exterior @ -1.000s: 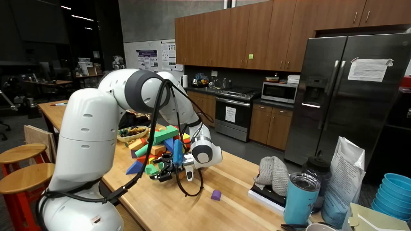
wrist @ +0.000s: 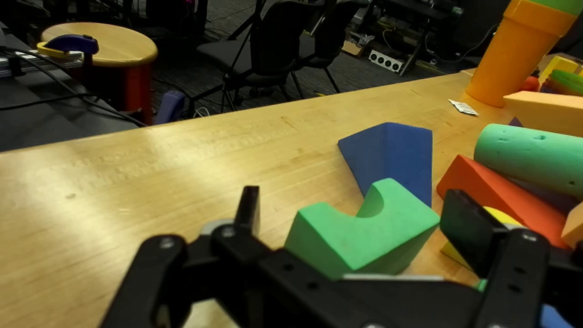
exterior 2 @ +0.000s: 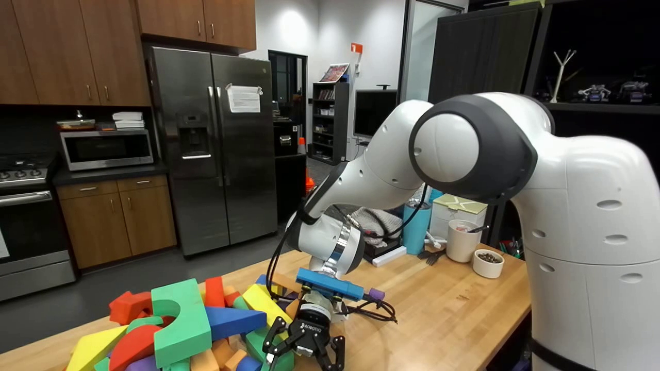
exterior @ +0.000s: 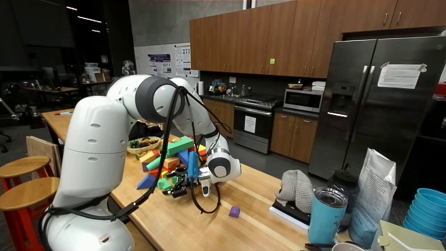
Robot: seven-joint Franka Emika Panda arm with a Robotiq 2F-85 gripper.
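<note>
Low over the wooden table, my gripper stands open, its two black fingers wide apart. A green block with a curved notch appears between and just beyond the fingers in the wrist view; whether either finger touches it I cannot tell. Behind it on the table lies a blue wedge. To the right are a red block and a green cylinder, at the edge of a heap of coloured blocks. A small purple block sits alone on the tabletop.
The heap, with a large green arch on top, lies close beside the gripper. A basket stands behind it. At the table's other end are a blue tumbler and a grey cloth item. Bare tabletop lies between.
</note>
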